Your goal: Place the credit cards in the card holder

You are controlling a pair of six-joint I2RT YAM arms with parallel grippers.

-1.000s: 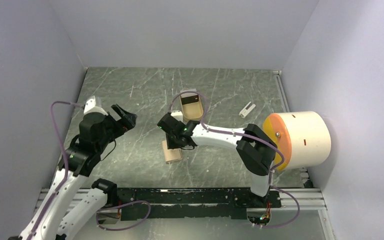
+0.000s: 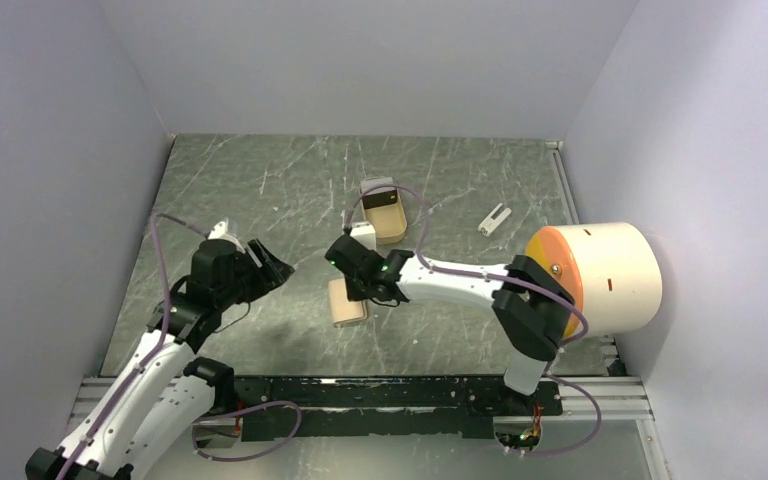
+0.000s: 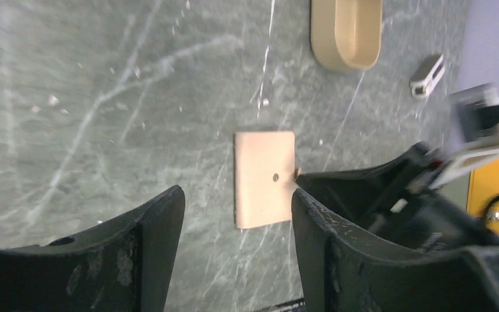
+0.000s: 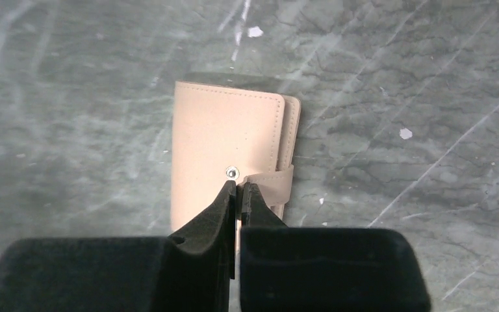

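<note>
A beige card holder [image 4: 224,130] lies folded on the table, its bare snap stud [image 4: 232,173] exposed on the cover. My right gripper is shut on the end of the holder's strap [image 4: 274,185], which is lifted off the stud. Seen from above, the right arm covers part of the holder. My left gripper stands open above the table to the left of the holder, nothing between its fingers. At the back, greyish cards [image 2: 377,186] stand in the far end of a tan box [image 2: 391,222].
A small white and grey object [image 2: 494,219] lies at the back right. The large cream roll [image 2: 605,275] stands at the right wall. The left and back-left table is clear.
My left gripper has moved right and nearer the holder, lower than before.
</note>
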